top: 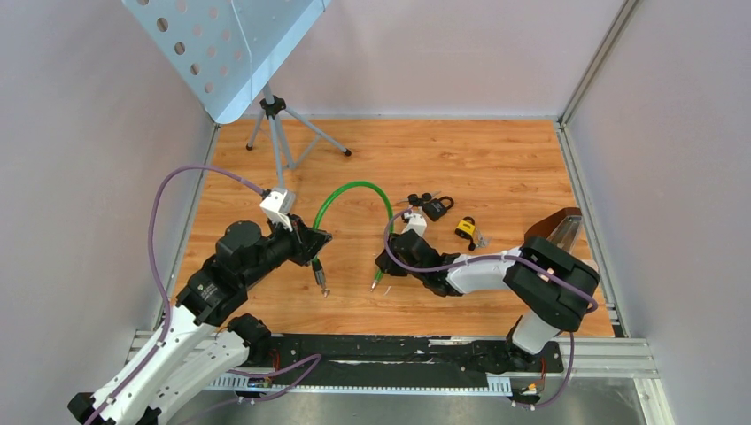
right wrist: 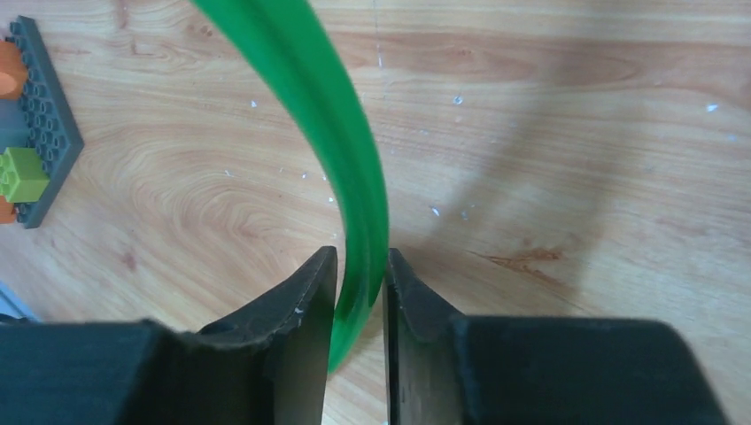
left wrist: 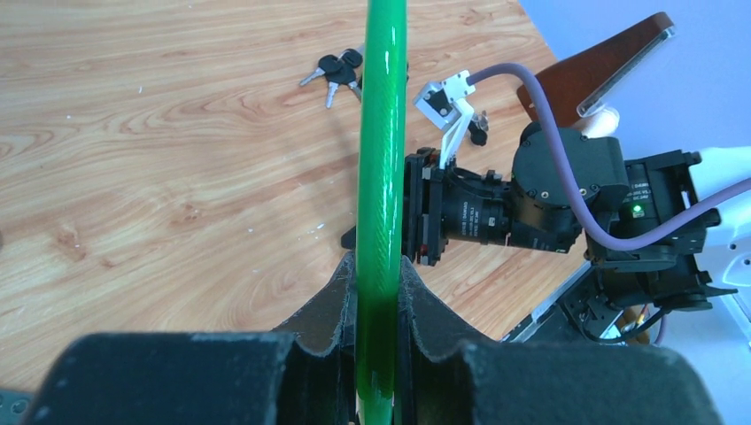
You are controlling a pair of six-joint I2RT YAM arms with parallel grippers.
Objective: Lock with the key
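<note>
A green cable lock (top: 354, 184) forms an arch between the grippers, with metal ends pointing down near the table. My left gripper is closed round one leg of it, which fills the middle of the left wrist view. My right gripper is round the other leg, lower down. Loose keys with black heads (left wrist: 340, 73) lie behind the right gripper, beside a black padlock (top: 437, 207). A yellow padlock (top: 465, 228) with small keys lies further right.
A brown holder (top: 547, 226) stands at the table's right. A tripod (top: 274, 124) stands at the back left under a perforated panel. The right wrist view shows a grey toy plate with coloured blocks (right wrist: 53, 124). The back middle of the table is clear.
</note>
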